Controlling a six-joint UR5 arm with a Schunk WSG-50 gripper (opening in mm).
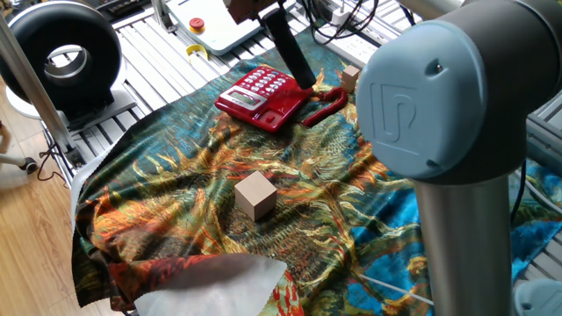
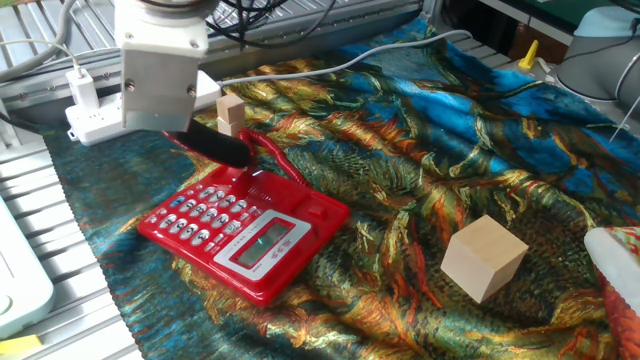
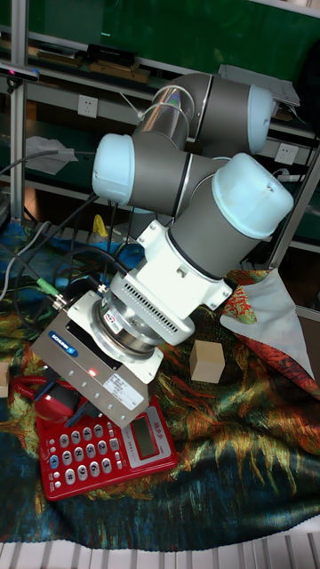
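A red desk telephone point(image 1: 266, 96) lies on the patterned cloth, its keypad and display facing up. Its curved red cord lies beside the phone's right edge in exterior view 1. My gripper point(image 1: 304, 84) points down, holding the long dark handset, its end close to the red cord. In exterior view 2 the black finger point(image 2: 218, 147) crosses in front of part of the red piece, above the far end of the phone point(image 2: 245, 230). Whether the fingers stand apart, or touch the handset, cannot be made out. The gripper housing covers part of the red cord in exterior view 3.
A wooden cube point(image 2: 485, 258) sits on open cloth away from the phone. Smaller wooden blocks point(image 2: 230, 113) stand behind the phone near a white power strip point(image 2: 100, 125). Cables run along the back. The cloth point(image 1: 167, 202) is wrinkled, with a folded-over corner.
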